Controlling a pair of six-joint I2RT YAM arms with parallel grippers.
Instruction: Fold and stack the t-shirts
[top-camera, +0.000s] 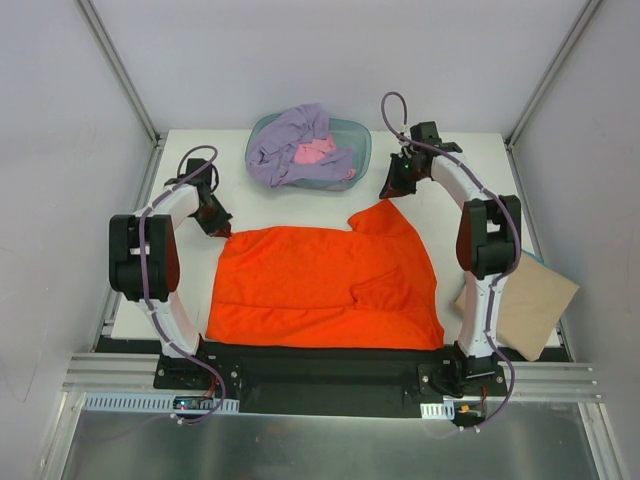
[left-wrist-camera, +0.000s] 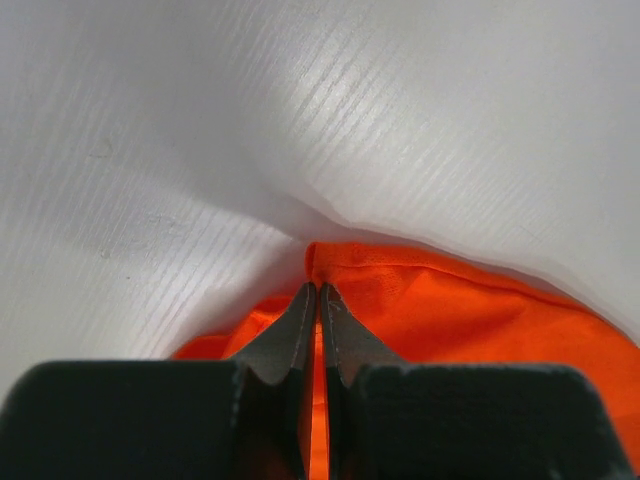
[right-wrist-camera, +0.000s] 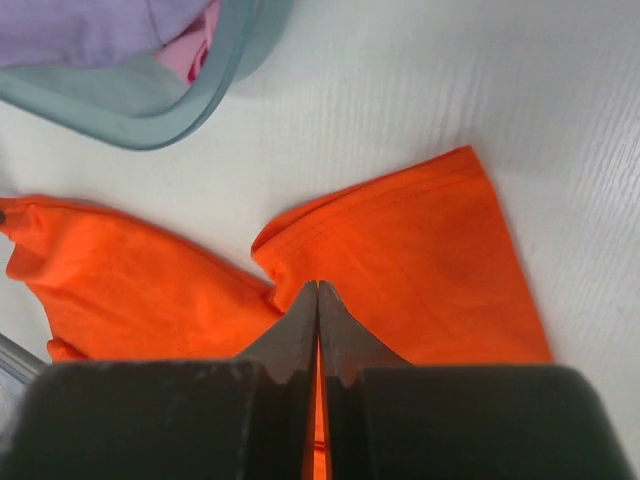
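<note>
An orange t-shirt lies spread over the front middle of the table, with some folds. My left gripper is shut at its top-left corner; in the left wrist view its tips touch the cloth edge, and I cannot tell whether fabric is between them. My right gripper is shut, over the shirt's upper-right corner; in the right wrist view its tips point at the orange cloth, with none seen between them.
A teal bin holding purple and pink cloths stands at the back middle. A cardboard sheet lies at the front right. Bare white table borders the shirt at left and right.
</note>
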